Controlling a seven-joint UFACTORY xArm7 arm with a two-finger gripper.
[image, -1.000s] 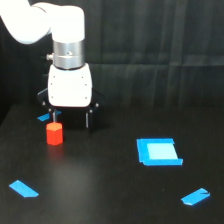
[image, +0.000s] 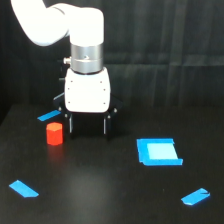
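A small red block (image: 54, 133) stands on the black table at the left in the camera view. To its right is my gripper (image: 88, 124), pointing down beneath a white hand. Its dark fingers are spread wide, so it is open, and nothing shows between them. The left finger (image: 71, 123) is on the block's side, with a small gap seen between the two. How high the fingertips are above the table is hard to tell against the dark surface.
A blue-taped square with a pale centre (image: 160, 151) lies at the right. Strips of blue tape mark the table at front left (image: 23, 188), front right (image: 195, 197) and back left (image: 49, 115). The front middle is clear.
My gripper has shifted right and slightly lower in the picture, away from the red block. Its fingers are still spread, and the block has not moved.
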